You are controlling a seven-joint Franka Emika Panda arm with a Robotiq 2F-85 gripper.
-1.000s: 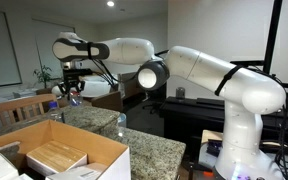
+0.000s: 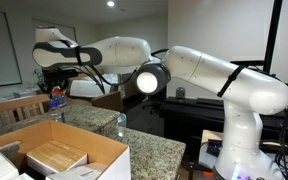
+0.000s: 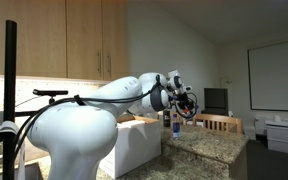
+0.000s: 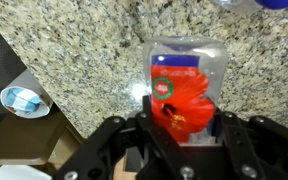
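Observation:
In the wrist view my gripper is shut on a clear-edged packet [image 4: 184, 92] with a red flower and a blue band on its front. The packet hangs above the speckled counter. Exterior view 1 shows the gripper [image 2: 57, 88] at the far left end of the outstretched arm, over the counter behind the cardboard box, with the red of the packet below it. In exterior view 2 the gripper [image 3: 189, 108] is small, and what it holds is hard to make out.
A large open cardboard box [image 2: 102, 150] stands in front. A clear bottle [image 2: 121, 124] is upright on the counter to its right. The wrist view has a white cup [image 4: 22, 97] with something blue inside at left, and a blue-capped bottle [image 4: 242, 5] at the top right.
In exterior view 1 the gripper and packet have moved left, toward the area behind the box, and the arm's far end appears larger. The box and bottle stay in place.

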